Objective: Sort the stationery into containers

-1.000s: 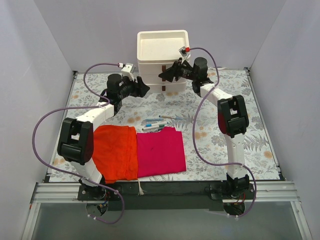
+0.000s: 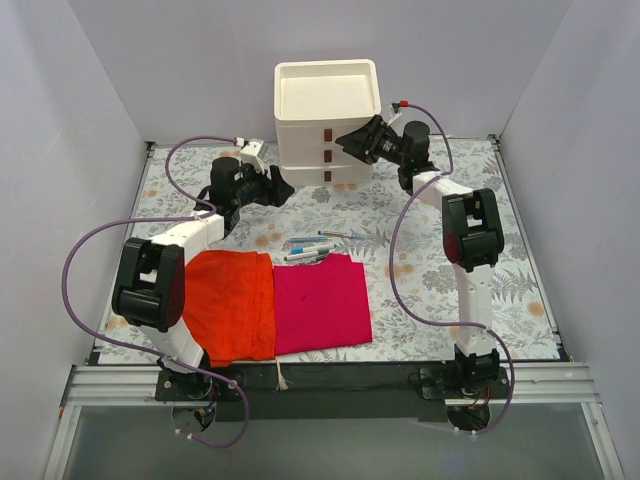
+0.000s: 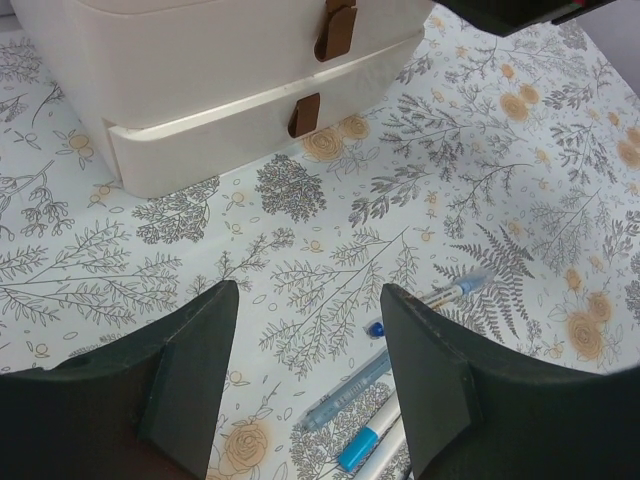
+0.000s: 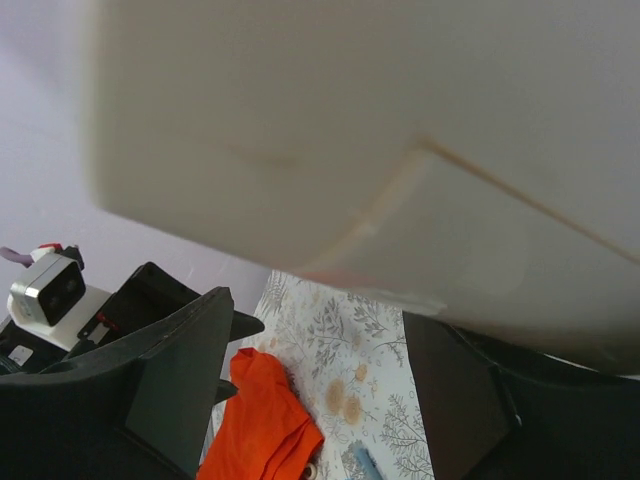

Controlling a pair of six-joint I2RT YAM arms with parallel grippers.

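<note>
A white drawer unit (image 2: 300, 139) with brown pull tabs stands at the back centre; its drawers look closed. Several pens and markers (image 2: 312, 248) lie loose on the table in front of it. In the left wrist view a blue-capped marker (image 3: 358, 449) and a clear blue pen (image 3: 345, 391) show beyond the fingers. My left gripper (image 2: 284, 187) hovers at the unit's left front corner, fingers apart and empty. Close against the unit's right front is my right gripper (image 2: 348, 145), fingers (image 4: 180, 390) parted, with the white drawer wall (image 4: 300, 180) looming over them.
An orange cloth (image 2: 225, 305) and a magenta cloth (image 2: 322, 305) lie flat along the front of the table. The right side of the flowered table (image 2: 420, 290) is clear apart from the right arm and its cable.
Along the unit's front, my right gripper has shifted to the right, off the middle pull tabs. The left gripper has drawn back slightly to the left. The pens have not moved.
</note>
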